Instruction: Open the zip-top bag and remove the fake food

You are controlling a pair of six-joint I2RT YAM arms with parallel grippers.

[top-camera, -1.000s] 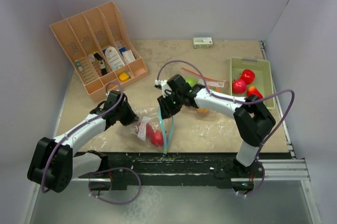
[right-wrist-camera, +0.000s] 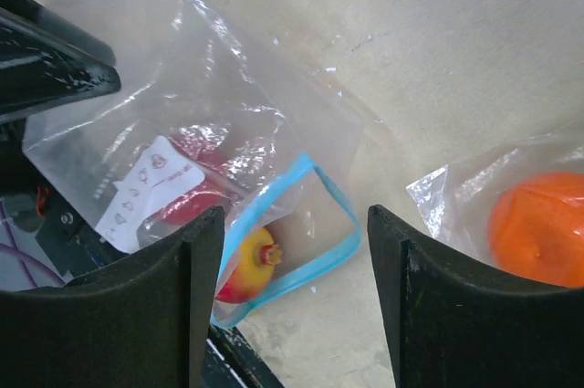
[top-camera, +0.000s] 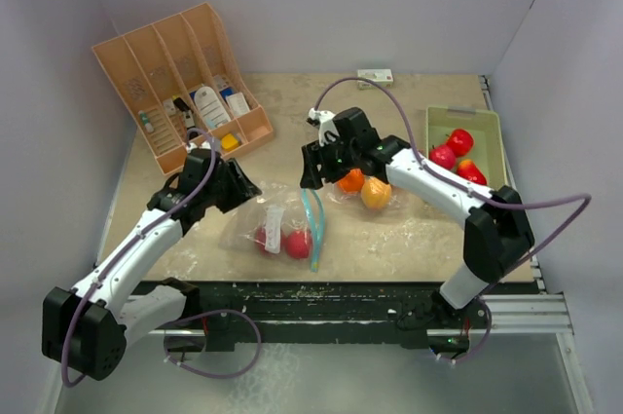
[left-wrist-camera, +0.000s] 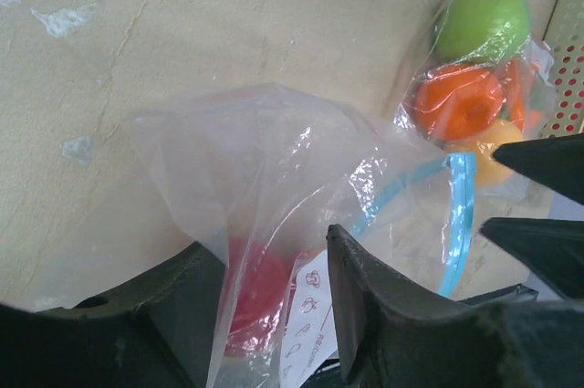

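A clear zip top bag with a blue zip strip point(right-wrist-camera: 274, 192) lies at the front middle of the table, red fake food point(top-camera: 298, 244) inside it. In the right wrist view the zip edge gapes in a loop around one red-yellow piece point(right-wrist-camera: 245, 271). My left gripper point(top-camera: 239, 186) hangs open over the bag's left part, the plastic beneath its fingers. My right gripper point(top-camera: 311, 165) is open above the blue strip, nothing visible between its fingers. A second bag with orange point(left-wrist-camera: 456, 100), yellow and green point(left-wrist-camera: 482, 23) food lies to the right.
A green bin point(top-camera: 436, 120) with red food stands at the back right. A wooden compartment organizer point(top-camera: 135, 55) is at the back left, a small box point(top-camera: 375, 75) at the back. The table's front right is fairly clear.
Both grippers have moved apart from the bag, the left now open above it. The right gripper has risen and shifted slightly right. The blue strip's shape has changed.
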